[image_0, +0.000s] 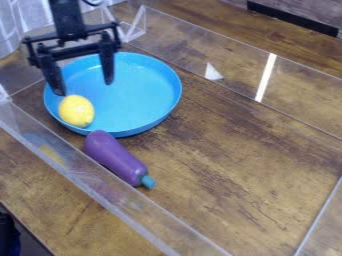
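Observation:
The black gripper (75, 72) hangs over the upper left of a blue bowl (134, 95), its two fingers standing apart with nothing visible between them. A yellow oval object (76, 110), like a lemon, lies in the left part of the bowl, below the gripper. A purple toy eggplant (115, 157) with a teal stem lies on the wooden table just in front of the bowl, outside it.
Clear plastic walls run along the left and lower edges of the work area. The wooden table (247, 165) is bare to the right of the bowl, with a dark edge at the top right.

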